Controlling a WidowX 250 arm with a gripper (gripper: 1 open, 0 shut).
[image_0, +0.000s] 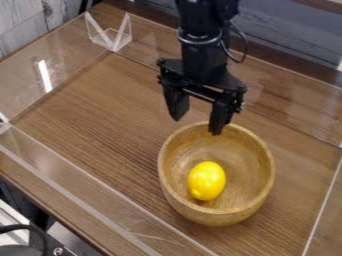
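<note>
My black gripper (202, 108) hangs over the back part of a tan oval bowl (257, 175), its two fingers spread apart to left and right with nothing visible between them. A bright yellow oval object, like a lemon (206, 180), lies inside the bowl toward its front.
A clear wire or plastic holder (111, 32) stands at the back left. The wooden table (80, 120) is clear to the left and right of the bowl. A black cable lies at the bottom left corner, and the table's edges run along the left and back.
</note>
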